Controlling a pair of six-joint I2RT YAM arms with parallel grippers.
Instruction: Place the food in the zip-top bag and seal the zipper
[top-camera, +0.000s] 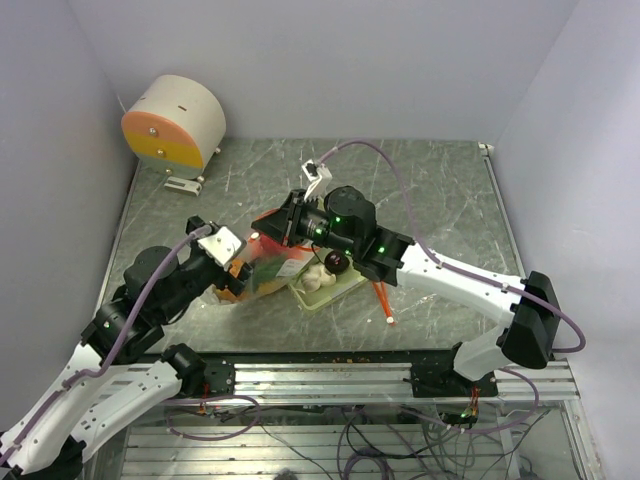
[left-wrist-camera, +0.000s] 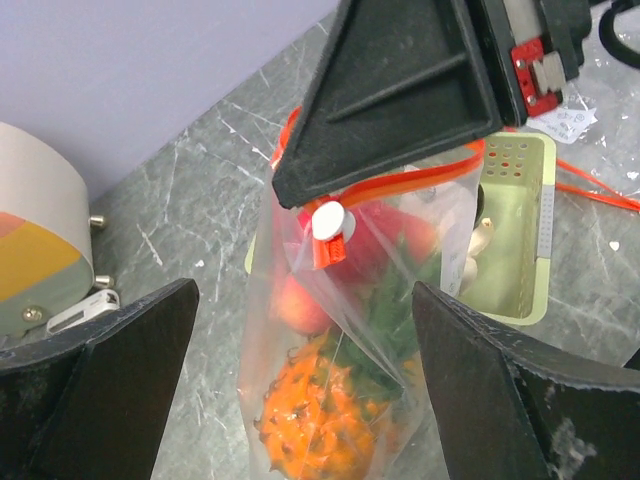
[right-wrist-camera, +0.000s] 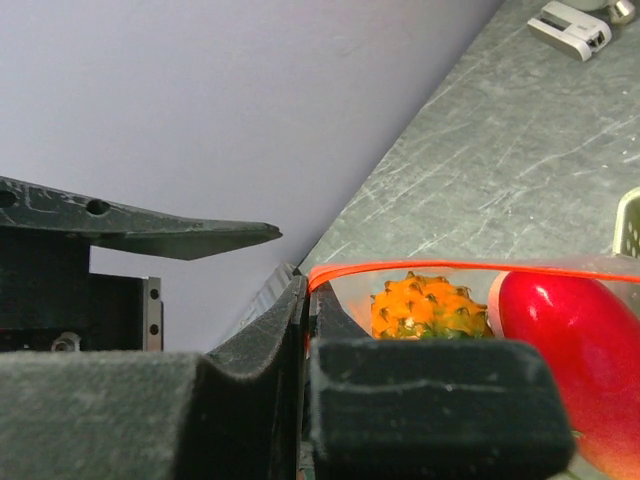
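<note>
The clear zip top bag has an orange zipper edge with a white-capped slider. Inside it I see an orange spiky fruit, a red fruit and something green. My right gripper is shut on the orange zipper edge, which runs out from between its fingertips. Its dark fingers cover part of the zipper in the left wrist view. My left gripper stands open; the bag shows between and beyond its fingers, below the slider.
A light green basket holding white and dark items lies right of the bag. The orange zipper of another clear bag rests right of it. A white-and-orange bread-bin-like box stands at the back left. The back right of the table is clear.
</note>
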